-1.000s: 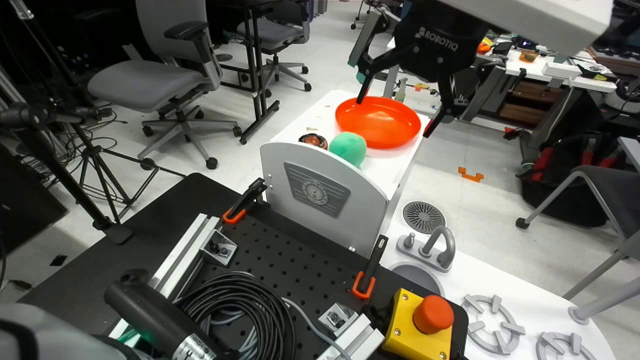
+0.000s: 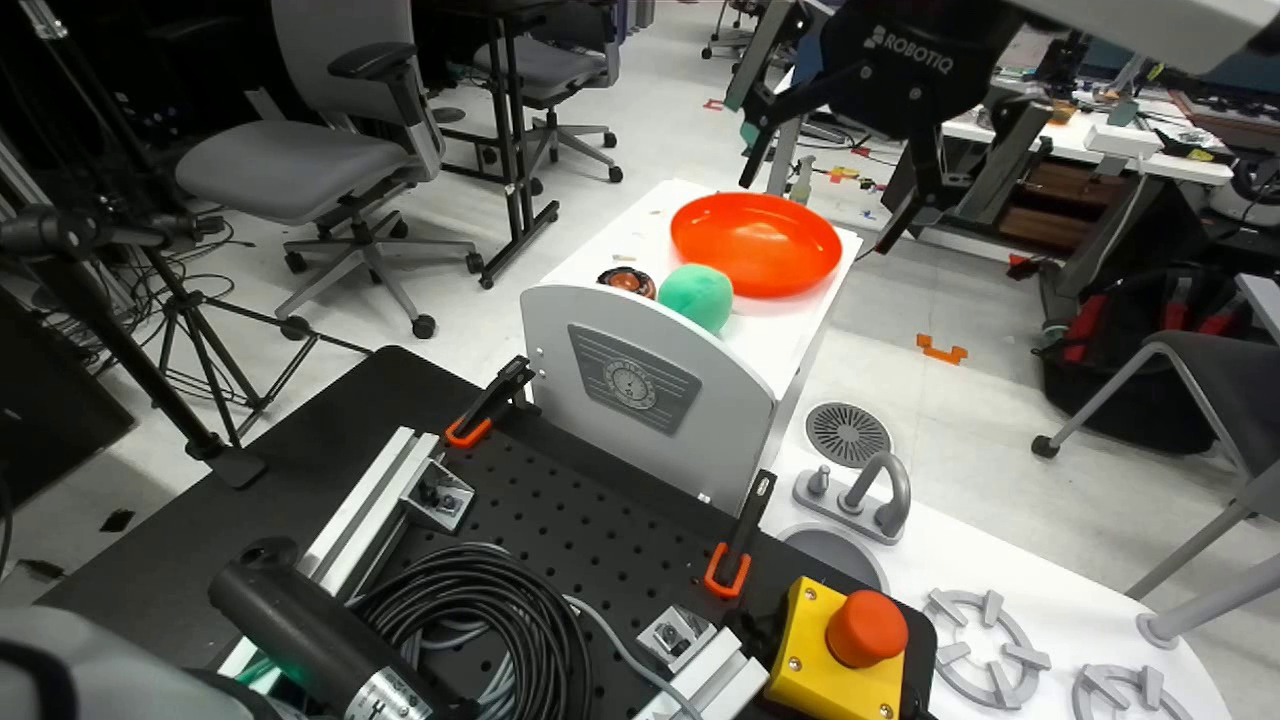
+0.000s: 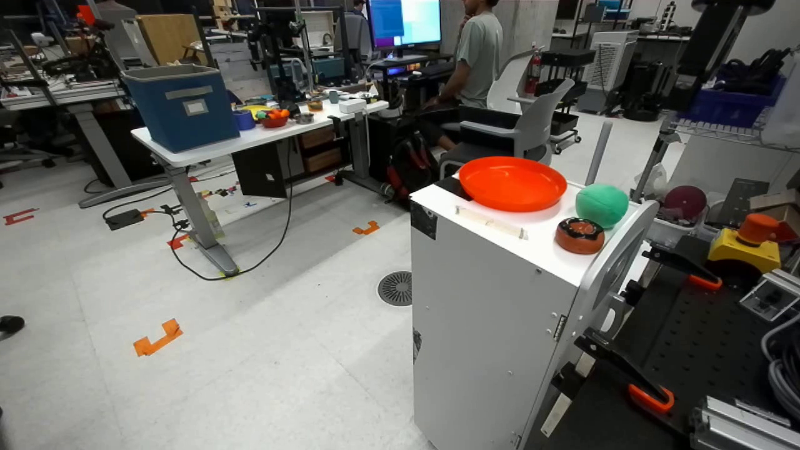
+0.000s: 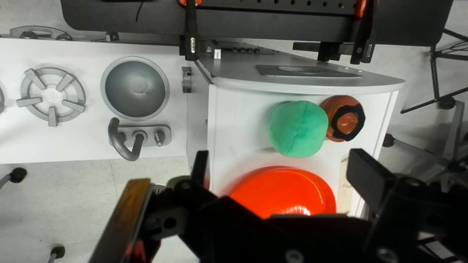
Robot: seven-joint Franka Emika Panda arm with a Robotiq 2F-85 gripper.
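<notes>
My gripper is open, its two fingers wide apart with nothing between them. In exterior view 1 it hangs above the far end of the white cabinet top, over the red plate point(image 2: 756, 244). The plate lies on that surface and is empty. A green soft ball-like toy point(image 4: 298, 128) rests near the grey curved panel, apart from the plate. Right beside it sits a brown round object with a black top point(image 4: 344, 118). In exterior view 2 the plate, the green toy point(image 3: 602, 205) and the brown object point(image 3: 579, 235) all show on the cabinet top.
A grey upright panel point(image 2: 654, 396) edges the cabinet top. Beside the cabinet are a toy sink point(image 4: 135, 88), a curved faucet point(image 4: 127, 141) and a burner point(image 4: 52, 96). Black clamps point(image 2: 746, 534) stand on the pegboard table, near a yellow box with a red button point(image 2: 840, 648).
In exterior view 1 my gripper has moved up and to the right, farther from the cabinet top. The plate, green toy and brown object have stayed in place.
</notes>
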